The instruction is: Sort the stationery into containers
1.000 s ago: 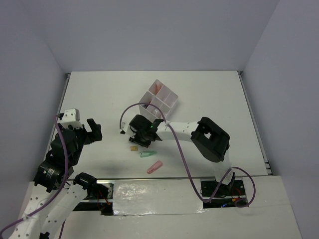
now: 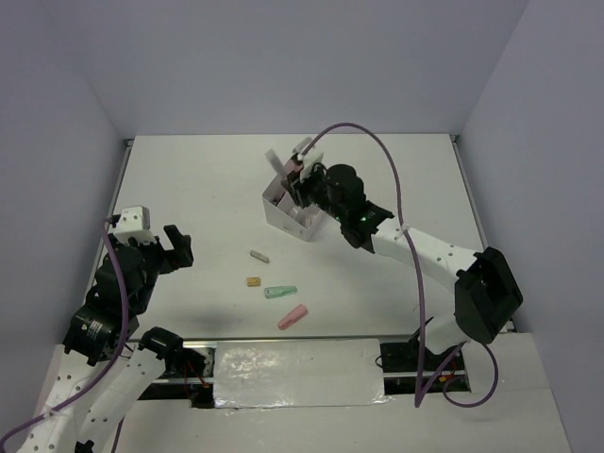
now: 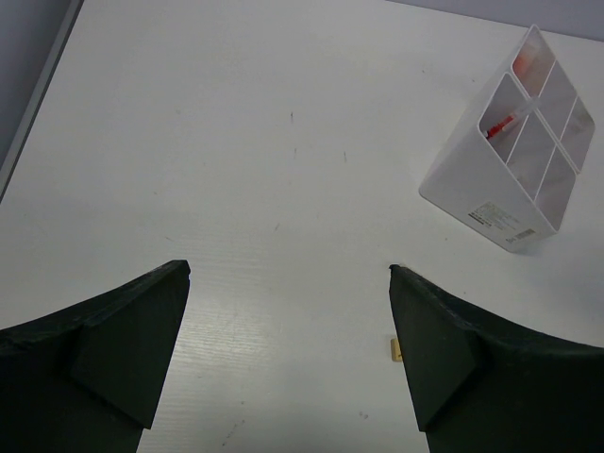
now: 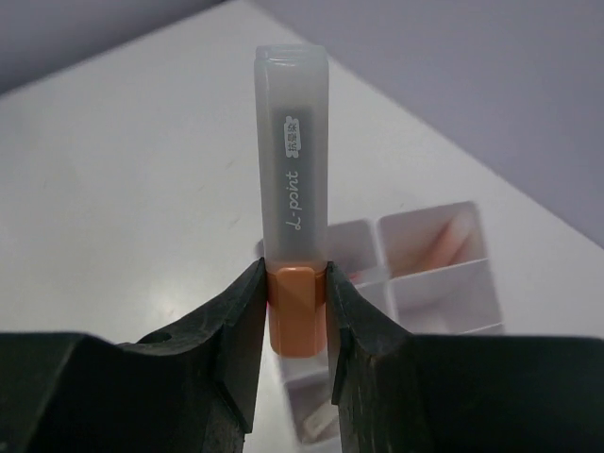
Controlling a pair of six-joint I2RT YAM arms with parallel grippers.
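Observation:
My right gripper is shut on a marker [image 4: 293, 179] with a grey translucent body and orange end, held upright above the white compartment organizer [image 4: 439, 293]. In the left wrist view the organizer [image 3: 477, 198] holds red items. My left gripper stands open and empty at the left of the table. Loose on the table lie a green item [image 2: 280, 292], a pink item [image 2: 293, 316], a yellow eraser-like piece [image 2: 253, 281] and a small pale stick [image 2: 260, 256].
The white table [image 2: 189, 236] is clear at left and right. Grey walls [image 2: 311, 66] bound it behind and at the sides.
My right arm has swung up and back from the loose items to over the organizer, with the marker now visible in its gripper. The left arm is unmoved.

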